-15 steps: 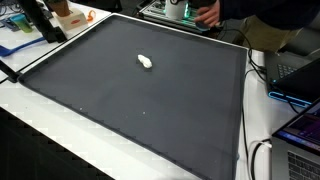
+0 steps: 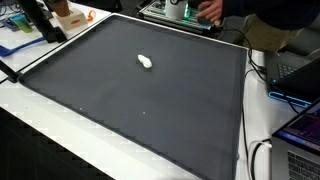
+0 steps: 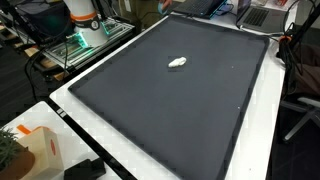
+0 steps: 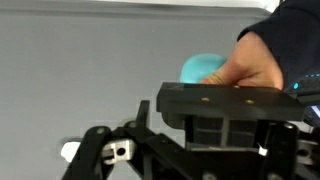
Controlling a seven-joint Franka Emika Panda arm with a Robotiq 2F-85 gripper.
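A small white object (image 2: 145, 62) lies on the dark grey mat (image 2: 150, 110), toward its far side in exterior view 1. The same white object (image 3: 177, 62) shows alone near the middle of the far half in exterior view 2. In the wrist view, my black gripper fills the lower right, with a dark bar across its front. Whether its fingers stand apart, or hold anything, I cannot tell. A person's hand (image 4: 253, 62) reaches in right above the bar, beside a turquoise thing (image 4: 203, 68). A white patch (image 4: 69, 150) shows at lower left.
The person's hand (image 2: 210, 10) is at the far edge of the table, close to the robot. Laptops (image 2: 298, 155) stand at the right, with a black cable (image 2: 248, 150) along that edge. Most of the mat is bare.
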